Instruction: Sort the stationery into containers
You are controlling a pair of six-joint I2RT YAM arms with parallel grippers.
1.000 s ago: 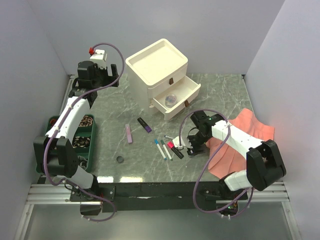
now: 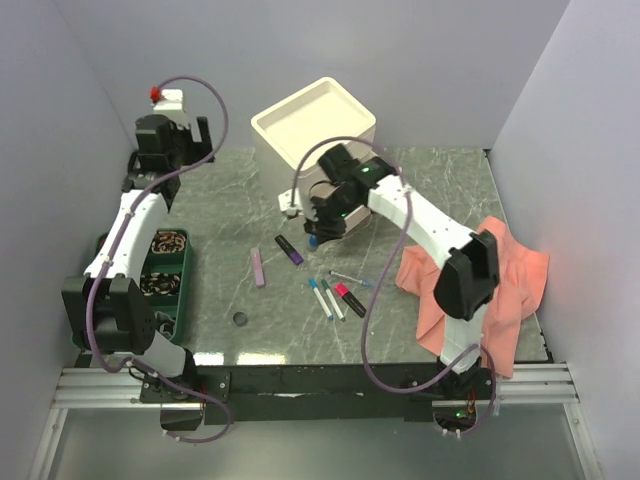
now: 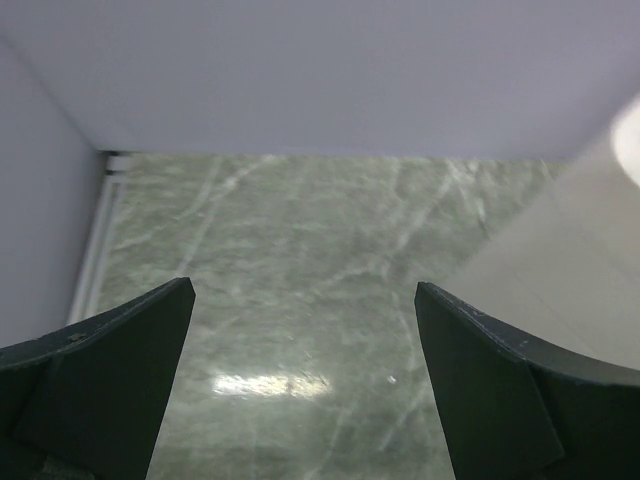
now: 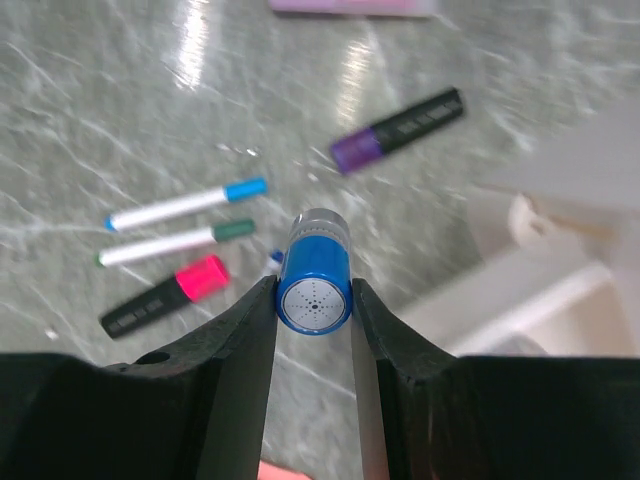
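Note:
My right gripper (image 2: 318, 225) is shut on a small blue cylinder with a silver end (image 4: 312, 280), held above the table near the white drawer unit's open drawer (image 4: 500, 320). My left gripper (image 2: 200, 142) is open and empty, raised at the back left. On the table lie a black-purple marker (image 2: 289, 250), a pink item (image 2: 257, 267), a blue-capped pen (image 2: 321, 298), a green-capped pen (image 2: 333, 298), a black-pink marker (image 2: 350, 300), a thin light blue item (image 2: 350, 279) and a small dark disc (image 2: 240, 318).
A green tray with compartments (image 2: 172, 320) stands at the left edge, partly behind the left arm. An orange cloth (image 2: 430, 310) lies at the right. The drawer unit's top (image 2: 312, 115) is bare. The middle-left table is fairly clear.
My right gripper has lifted from among the pens and moved back and left to the drawer, with the blue cylinder in it. The left arm has shifted slightly left.

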